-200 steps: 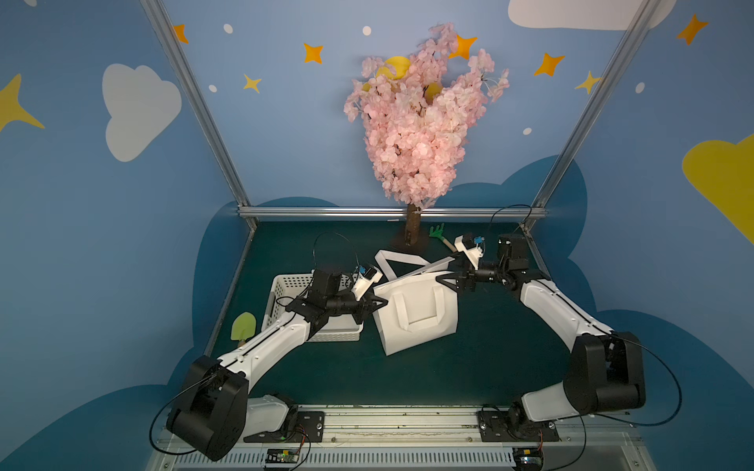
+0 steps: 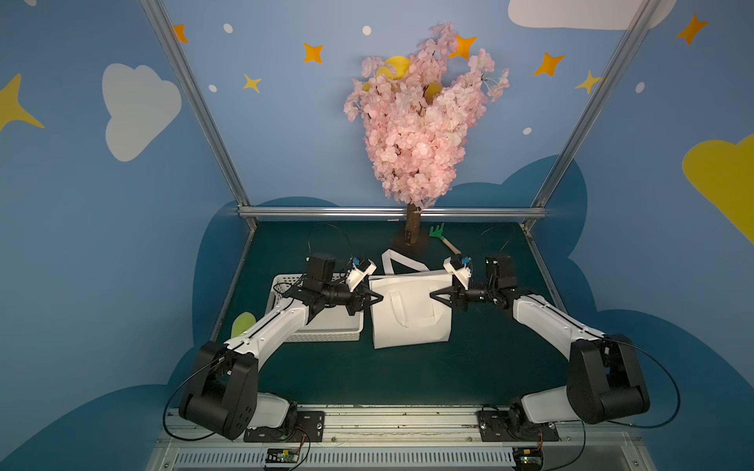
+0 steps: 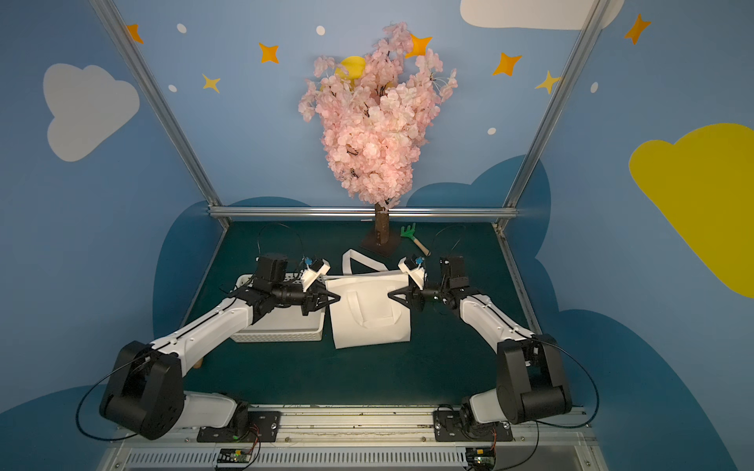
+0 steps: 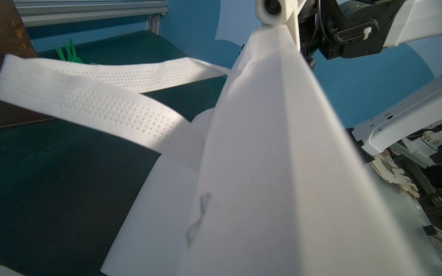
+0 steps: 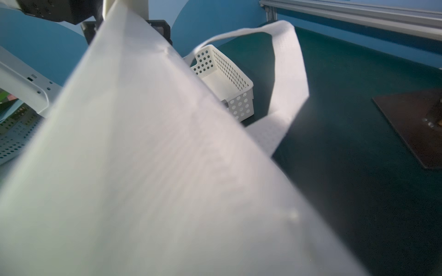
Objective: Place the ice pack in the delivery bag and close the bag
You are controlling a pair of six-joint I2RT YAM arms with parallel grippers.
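The white delivery bag (image 2: 410, 329) stands in the middle of the table, front panel facing the arms. One handle loop lies on its front and the other handle (image 4: 101, 103) sticks up behind. My left gripper (image 2: 379, 297) is shut on the thin edge at the bag's upper left. At the upper right edge my right gripper (image 2: 432, 294) has its fingers against the bag; how far apart they stand does not show. White bag cloth fills much of both wrist views and hides the fingertips there. I see no ice pack in any view.
A white perforated basket (image 2: 330, 336) stands just left of the bag, partly under my left arm. Behind are a tree trunk (image 2: 412, 223) and a green-headed hand rake (image 2: 445, 238). The table in front of the bag is clear.
The bag has turned from slanted to nearly square with the table front. My right gripper has come slightly left and lower; the left arm has shifted slightly.
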